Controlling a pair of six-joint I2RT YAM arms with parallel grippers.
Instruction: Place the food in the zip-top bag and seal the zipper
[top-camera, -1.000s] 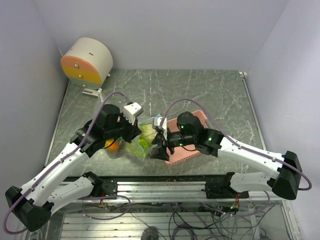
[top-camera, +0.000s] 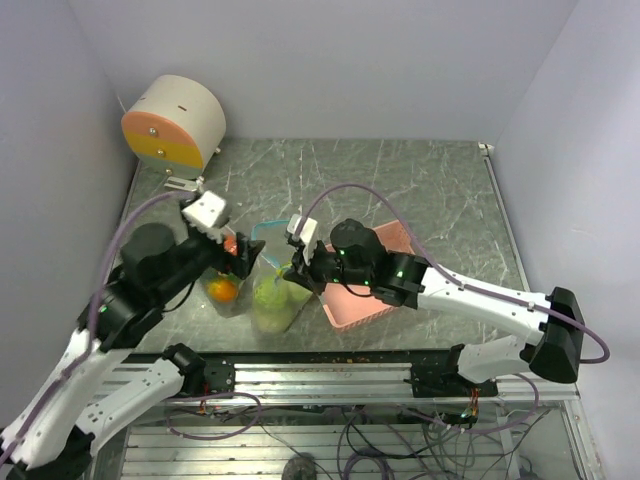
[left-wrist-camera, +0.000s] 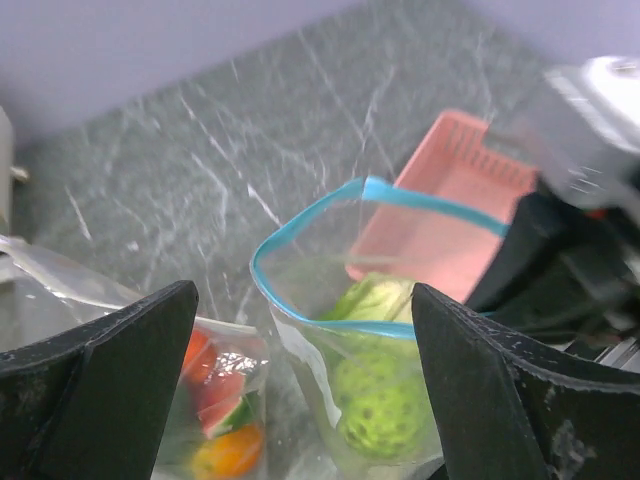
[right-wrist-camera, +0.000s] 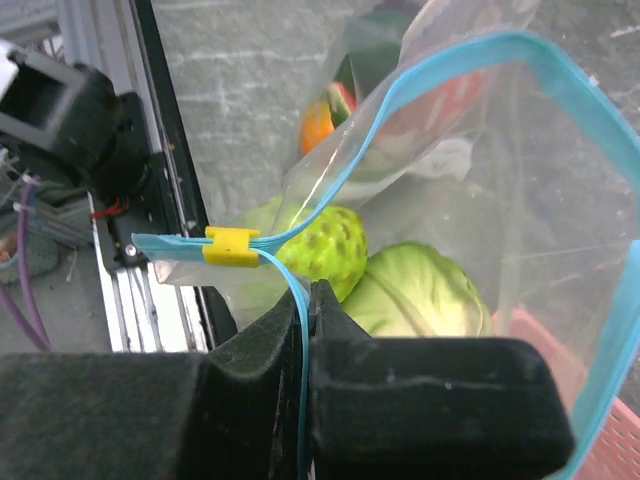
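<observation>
A clear zip top bag with a blue rim (left-wrist-camera: 300, 225) stands open at the middle left of the table. Inside it are a bumpy green fruit (right-wrist-camera: 325, 245) and a pale green cabbage (right-wrist-camera: 420, 290). My right gripper is shut on the blue rim, which runs down between its fingers; a yellow slider (right-wrist-camera: 230, 247) sits on the zipper close by. My left gripper (top-camera: 243, 258) is open to the left of this bag. In the left wrist view, its fingers (left-wrist-camera: 110, 380) are wide apart, with nothing gripped.
Another clear bag holding red and orange food (left-wrist-camera: 228, 450) stands close on the left, below the left gripper. A pink basket (top-camera: 350, 310) lies under the right arm. A cream bread box (top-camera: 175, 115) stands at the back left. The back right is clear.
My left gripper has drawn away leftward from the bag, its fingers now apart. The right gripper has moved left and its fingers have come together on the rim.
</observation>
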